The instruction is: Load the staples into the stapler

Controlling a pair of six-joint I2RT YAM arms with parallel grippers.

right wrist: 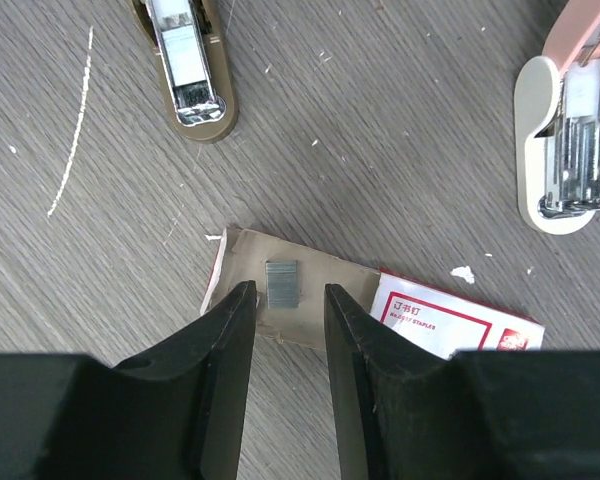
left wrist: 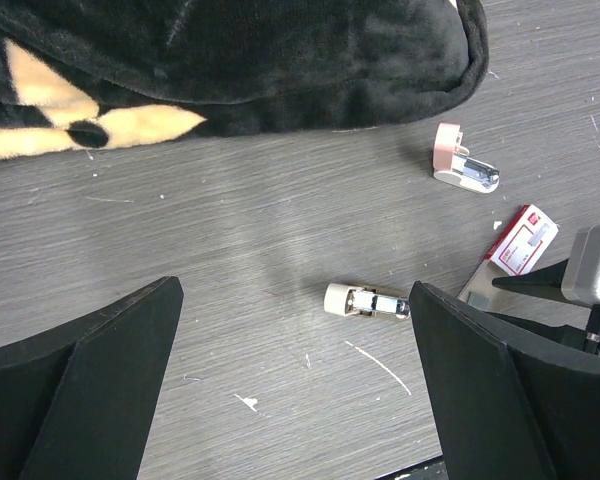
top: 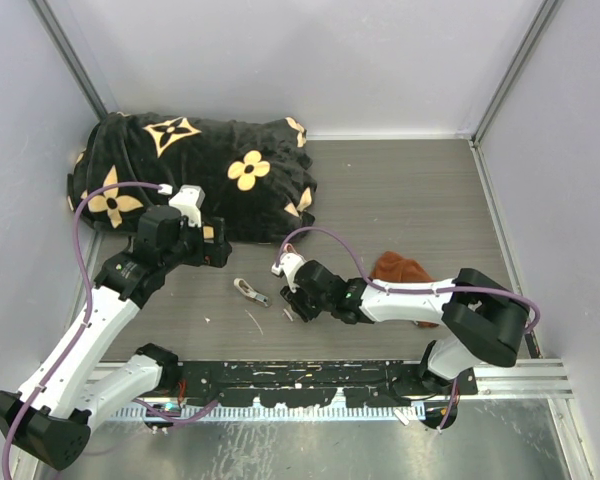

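Two small staplers lie on the grey table: an olive one (right wrist: 195,95) left of centre and a pink-and-white one (right wrist: 540,160) farther back. A staple box has its red-white lid (right wrist: 445,320) at right and an opened cardboard part (right wrist: 320,300) holding a short strip of staples (right wrist: 282,285). My right gripper is over the strip, fingers part open on either side of it in its wrist view. My left gripper is open above the table, left of the staplers, with nothing between its fingers.
A dark flowered blanket (top: 190,160) fills the back left. A brown cloth (top: 400,268) lies under the right arm. The table is clear at back right.
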